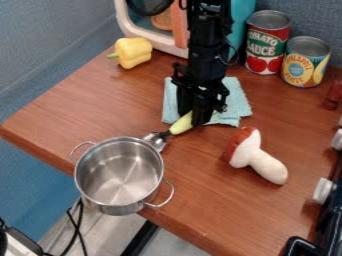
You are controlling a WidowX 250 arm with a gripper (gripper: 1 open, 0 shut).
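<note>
My black gripper is low over a light blue cloth, at the upper end of a pale yellow elongated object whose lower end lies by a spoon-like metal piece beside the steel pot. The fingers are dark against the arm, so I cannot tell whether they are shut on it. A red-and-white mushroom toy lies to the right on the wooden table.
A yellow pepper-like toy is at the back left, a toy oven behind. A tomato sauce can and a second can stand at the back right. Black equipment lines the right edge. The table's left corner is clear.
</note>
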